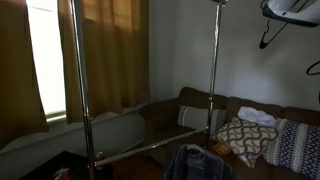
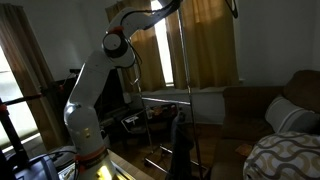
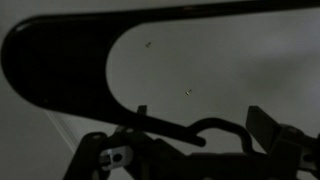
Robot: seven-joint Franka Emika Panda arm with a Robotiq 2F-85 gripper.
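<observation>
In the wrist view a black hanger [image 3: 55, 60] spans much of the frame, its broad rounded end at the left. Its hook curves down near my gripper, whose dark fingers [image 3: 265, 128] stand apart, open. Whether anything else bears the hanger cannot be seen. A thin dark curved shape, likely the hanger [image 1: 265, 40], shows below the end of my white arm [image 1: 300, 14] at the top right of exterior view 1. The metal clothes rack has upright poles [image 1: 215, 70], with its top rail out of frame there.
A bluish-grey garment [image 1: 197, 164] lies low by the rack. Behind it stands a brown sofa [image 1: 190, 103] with patterned cushions [image 1: 247, 138] and a folded white cloth [image 1: 256, 117]. Brown curtains [image 1: 110, 55] flank a bright window. Open air surrounds the arm's end on the right.
</observation>
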